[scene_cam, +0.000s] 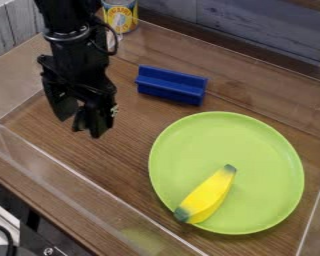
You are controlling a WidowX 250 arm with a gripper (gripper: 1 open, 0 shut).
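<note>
The black gripper [85,118] hangs low over the wooden table at the left, open, its fingers pointing down, with nothing visible between them. To its upper right lies a blue block [172,86]. On the right a green plate [250,150] holds a yellow toy banana [207,195], which lies toward the plate's lower left.
A yellow-labelled can [120,18] stands at the back behind the arm. The wooden table [116,165] is bare between gripper and plate. Clear edges run along the front left and the right.
</note>
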